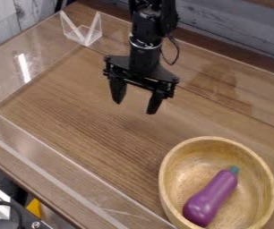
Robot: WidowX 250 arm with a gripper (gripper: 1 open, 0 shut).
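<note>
The black robot gripper (pixel 137 100) hangs over the middle of the wooden surface, its two fingers spread apart with nothing visible between them. A tan bowl (pixel 178 183) sits at the lower right, holding a purple eggplant (pixel 210 199) with a green tip. The gripper is above and left of the bowl, apart from it.
The wooden table (pixel 80 143) is clear across its middle and left. A clear plastic piece (pixel 82 29) stands at the back left. Grey walls border the back and left edges. A black cable and yellow object lie at the lower left corner.
</note>
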